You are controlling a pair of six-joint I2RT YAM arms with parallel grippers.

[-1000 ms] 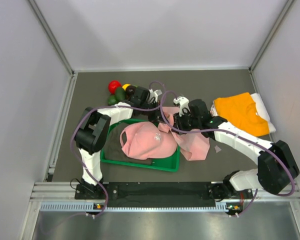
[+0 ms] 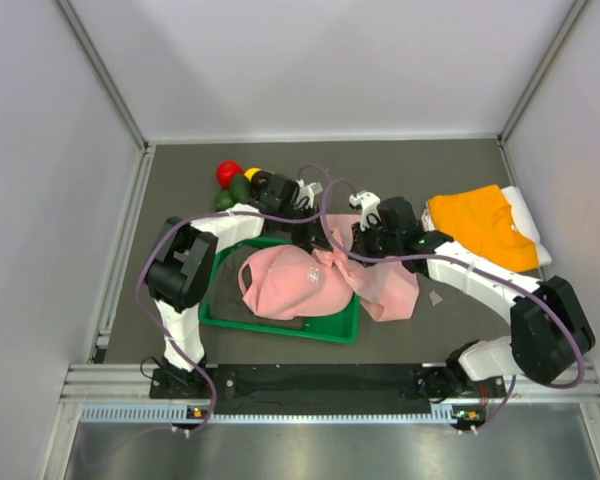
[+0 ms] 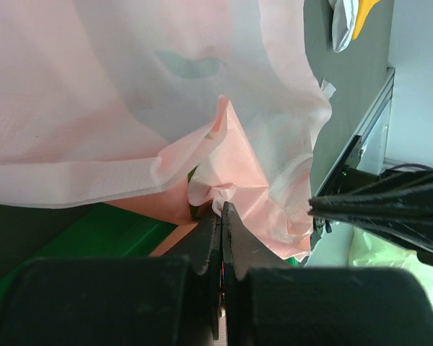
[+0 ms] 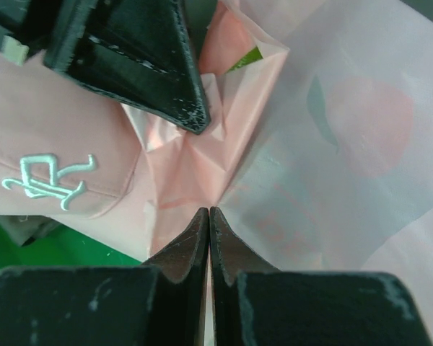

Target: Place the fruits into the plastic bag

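Note:
The pink translucent plastic bag [image 2: 385,295] lies crumpled beside and over the green bin, with a gathered fold [image 3: 238,158] under both grippers. My left gripper is shut, its tips at that fold; whether it pinches film cannot be told for sure. My right gripper is shut over the bag, nothing visible between its fingers. At the back left lie the fruits: a red one [image 2: 230,172], dark green ones [image 2: 240,188] and a yellow one, partly hidden by my left arm.
The green bin [image 2: 330,327] holds a pink cap [image 2: 290,285] and dark cloth. An orange cloth [image 2: 480,225] on a white one lies at the right. Bare table shows along the back.
My right gripper has shifted very slightly; the left arm and the bag look almost unchanged.

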